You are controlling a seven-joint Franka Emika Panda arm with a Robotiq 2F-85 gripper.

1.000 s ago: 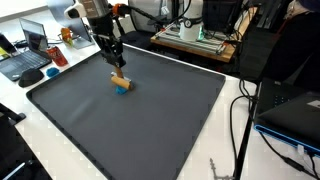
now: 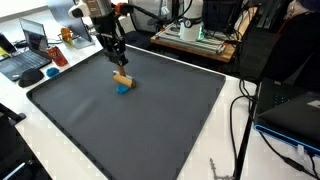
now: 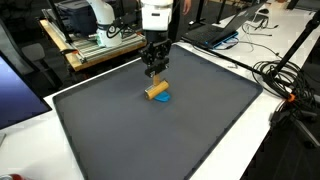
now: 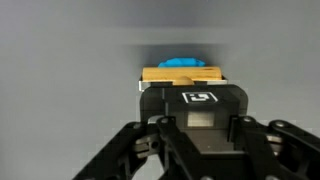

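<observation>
A mallet-shaped wooden thing has a tan cylinder [image 3: 157,90] with a short upright stem above it. My gripper [image 3: 154,71] is shut on that stem from above. A blue object [image 3: 162,97] lies on the dark table right beside and partly under the cylinder. Whether the two touch is not clear. In the wrist view the wooden cylinder [image 4: 180,74] runs sideways just past the fingers, with the blue object [image 4: 182,62] showing behind it. The stem is mostly hidden by the gripper there.
The dark grey tabletop [image 2: 150,125] is otherwise clear around the wooden thing. A laptop [image 2: 35,38] and a red can [image 2: 57,57] stand off its far left corner. Cables [image 2: 238,115] hang along the right side.
The gripper and the wooden thing have shifted very slightly in exterior view 1. The grip looks the same, and the blue object stays by the cylinder.
</observation>
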